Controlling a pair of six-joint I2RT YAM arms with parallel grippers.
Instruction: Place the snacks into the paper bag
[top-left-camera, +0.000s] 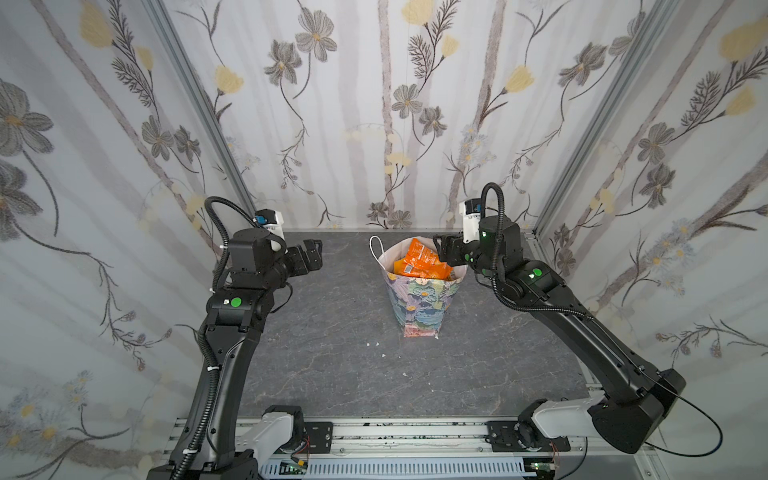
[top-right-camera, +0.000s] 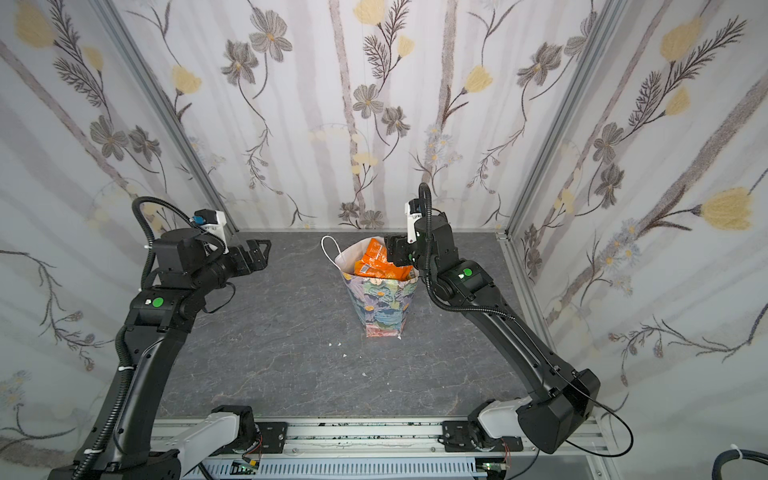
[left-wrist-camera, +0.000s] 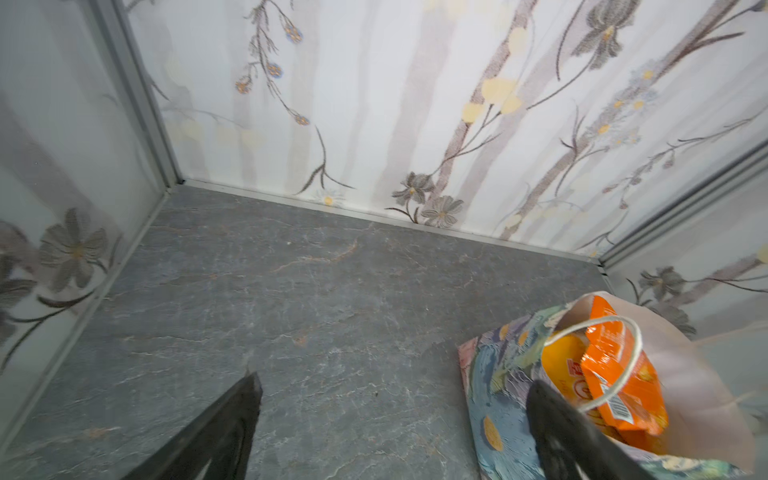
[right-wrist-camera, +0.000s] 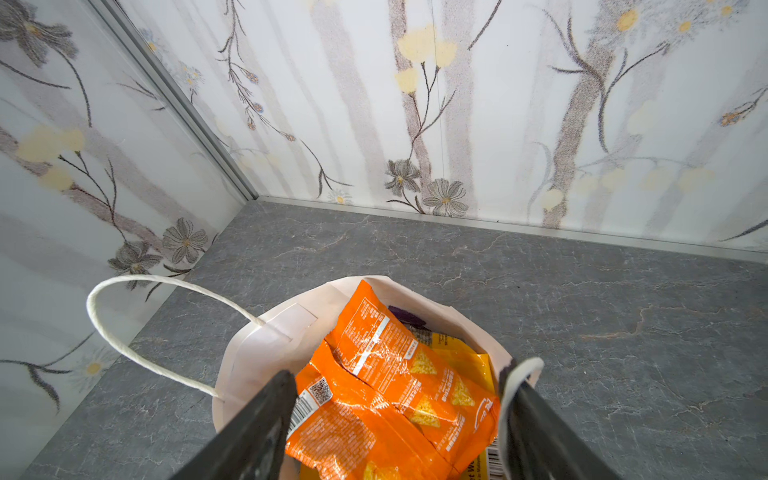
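The paper bag (top-left-camera: 422, 300), with a colourful flowered print, stands upright on the grey table. Orange snack packets (right-wrist-camera: 400, 384) fill its mouth, and a yellow packet (right-wrist-camera: 464, 357) lies among them. Over the bag's right side is my right gripper (top-left-camera: 450, 249); in the right wrist view its fingers (right-wrist-camera: 552, 440) stand apart on either side of the orange packets. One white bag handle (right-wrist-camera: 512, 396) crosses in front of its right finger. To the left of the bag, my left gripper (top-left-camera: 314, 256) hangs open and empty above bare table. The bag's bottom is hidden from above.
The other white handle (right-wrist-camera: 152, 280) loops out on the bag's left. Small pale scraps (top-left-camera: 376, 345) lie on the table in front of the bag. Table surface (top-left-camera: 344, 376) is otherwise clear at the front and left; patterned walls close off the back and sides.
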